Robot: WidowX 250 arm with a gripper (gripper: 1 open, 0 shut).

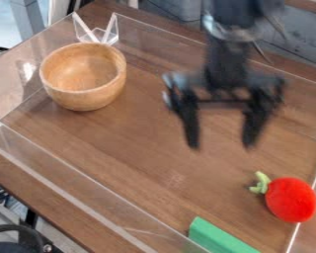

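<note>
My gripper (221, 126) is blurred, hanging over the middle right of the wooden table, open, with its two dark fingers apart and nothing visible between them. A red plush vegetable (291, 201) with a green stem lies at the right, below and right of the gripper. A green block (223, 240) lies at the bottom edge, partly cut off. A wooden bowl (82, 91) stands at the upper left.
Clear plastic walls border the wooden table (121, 158) at left and front. Its middle is bare. A grey panel (300, 44) runs along the back.
</note>
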